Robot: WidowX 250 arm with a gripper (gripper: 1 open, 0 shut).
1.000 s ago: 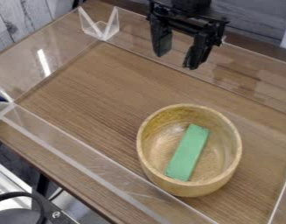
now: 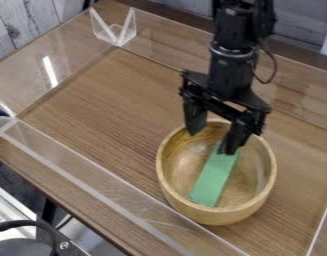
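A round beige bowl (image 2: 177, 201) sits on the wooden tabletop at the lower middle right. Inside it lies a green oblong object (image 2: 210, 185). My black gripper (image 2: 210, 132) hangs over the back of the bowl, its dark fingers spread open at the rim and near the top end of the green object. Whether it touches either cannot be told.
Bare wood (image 2: 86, 120) fills the left and middle of the table. A clear plastic piece (image 2: 112, 27) stands at the back left. A dark object (image 2: 26, 243) is at the bottom left corner.
My arm and gripper have moved down and toward the front, from above the back of the table to over the bowl. The bowl and green object have stayed put.
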